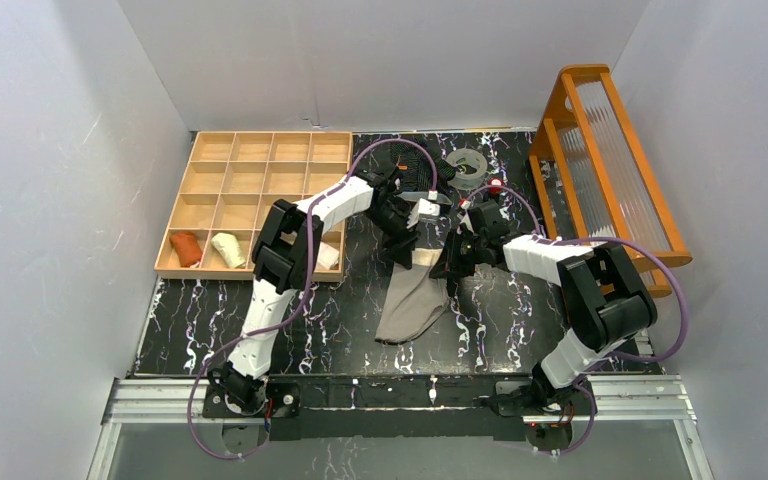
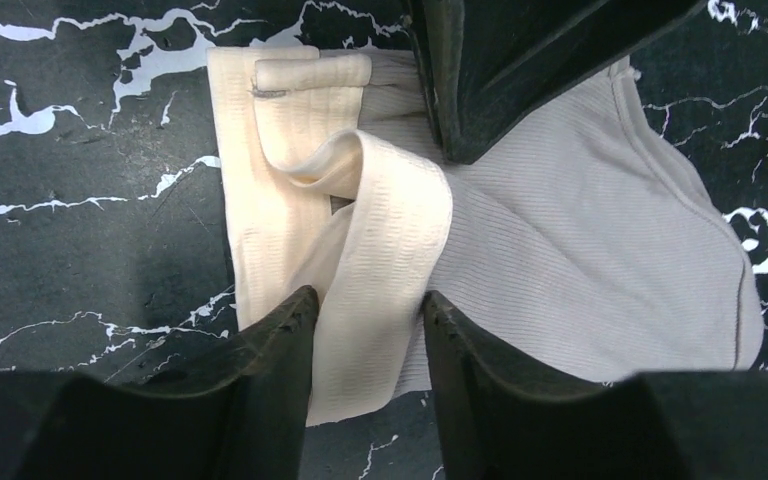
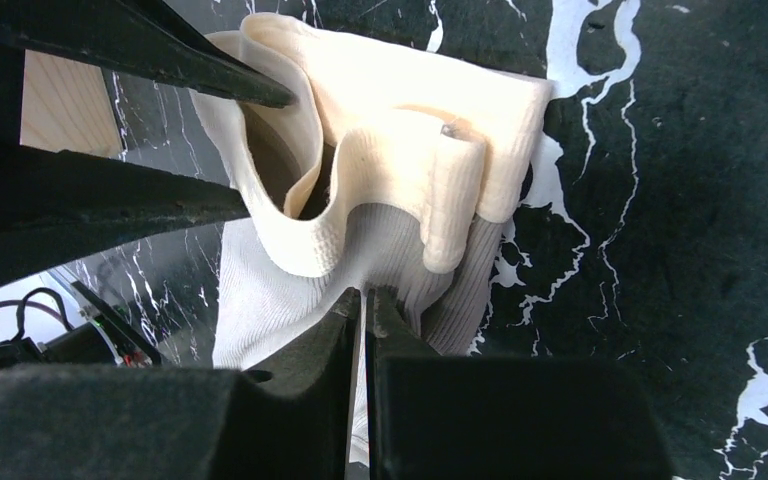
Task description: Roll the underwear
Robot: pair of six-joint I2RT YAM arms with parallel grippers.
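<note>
The grey underwear (image 1: 410,308) lies flat on the dark marbled table, its cream waistband (image 2: 390,230) at the far end curled up into loops. My left gripper (image 1: 401,262) is at the waistband's left part. In the left wrist view its fingers (image 2: 295,330) stand apart with a raised loop of band between them. My right gripper (image 1: 442,272) is at the right side, low over the cloth just below the band. Its fingers (image 3: 310,370) are almost together in the right wrist view, a thin pale strip showing in the gap; whether cloth is pinched there is unclear.
A wooden compartment box (image 1: 250,133) stands on the left, holding an orange roll (image 1: 186,248), a cream roll (image 1: 228,249) and a white one (image 1: 328,256). Dark cloth (image 1: 410,160) and a grey tape roll (image 1: 467,166) lie behind. An orange-framed rack (image 1: 628,150) leans at right.
</note>
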